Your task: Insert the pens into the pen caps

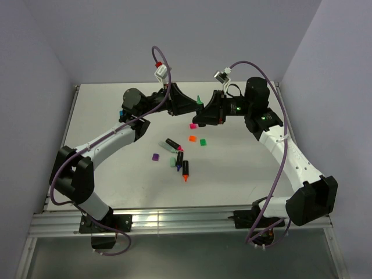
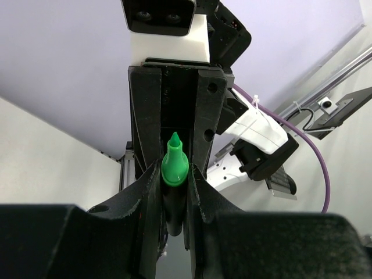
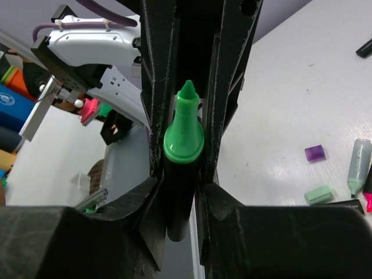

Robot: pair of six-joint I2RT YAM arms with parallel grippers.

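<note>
A black marker with a green tip [image 2: 175, 165] is held upright above the table by both grippers at once. My left gripper is shut on its body. From the other side my right gripper is also shut on it, and the marker's green end [image 3: 185, 136] sticks up above the fingers. On the table the green cap [image 1: 203, 142] lies loose, with the orange cap [image 1: 192, 138], the pink cap [image 1: 193, 126] and the purple cap [image 1: 155, 157]. Uncapped pink [image 1: 174, 144], blue-purple [image 1: 179, 160] and orange [image 1: 185, 170] markers lie among them.
A grey-green marker [image 1: 167, 146] and a pale green cap [image 1: 172, 161] lie left of the other markers. Both arms meet over the back middle of the table [image 1: 244, 174]. Its right and front parts are clear.
</note>
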